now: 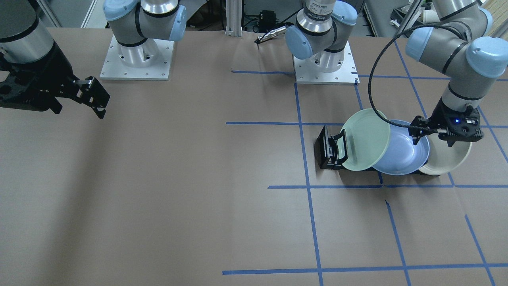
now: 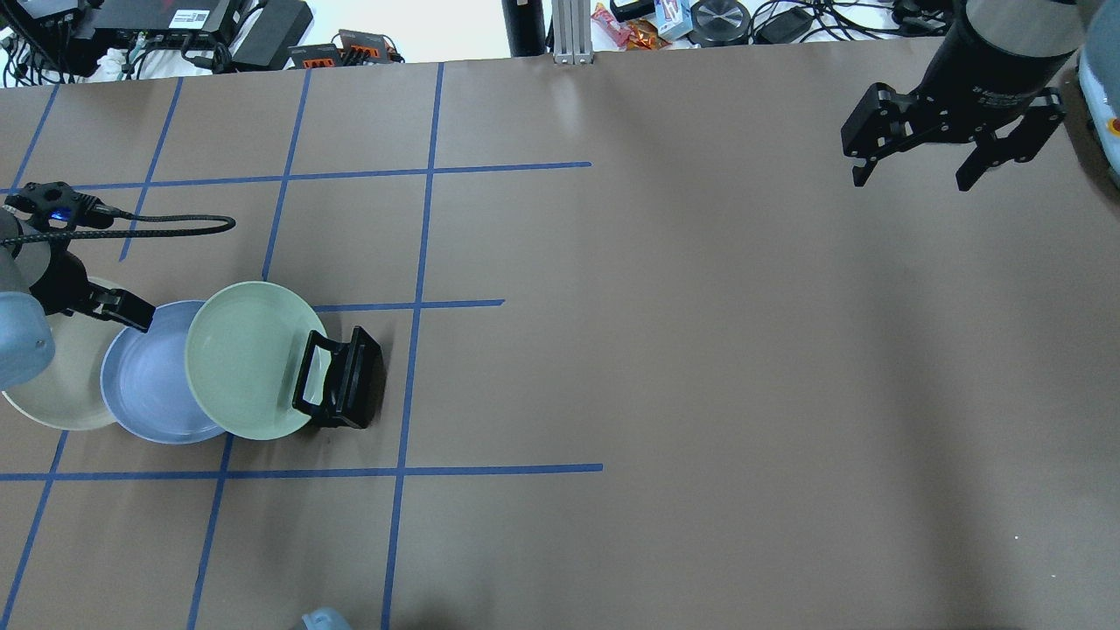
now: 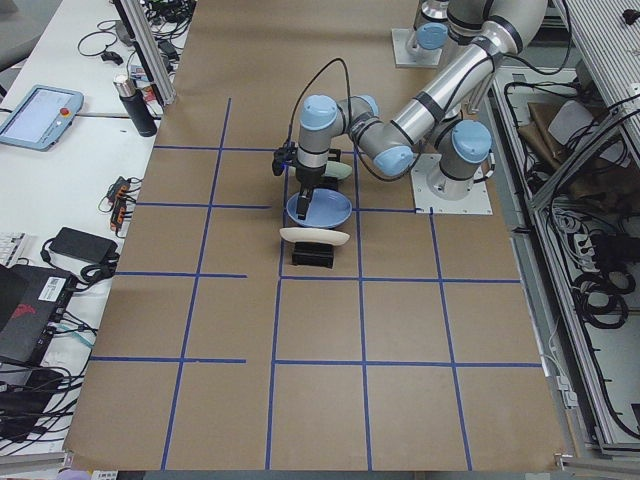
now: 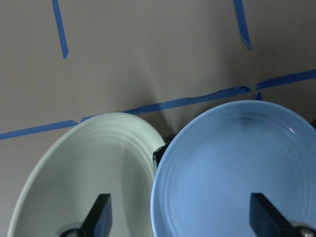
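A black rack (image 1: pixel 327 150) holds three tilted plates: pale green (image 1: pixel 364 138), blue (image 1: pixel 400 147) and cream (image 1: pixel 447 157). My gripper (image 1: pixel 433 140) hangs low over the blue and cream plates at the rack's right end in the front view. In the left wrist view its dark fingers stand apart, one over the cream plate (image 4: pixel 98 163) and one over the blue plate (image 4: pixel 222 158), with the plates' adjoining rims between them. Whether they touch a plate I cannot tell.
Another arm's black gripper (image 2: pixel 945 126) hovers at the other side of the table. The two arms' bases stand at the back (image 1: pixel 326 47). The table (image 2: pixel 672 346) between the rack and that other gripper is clear.
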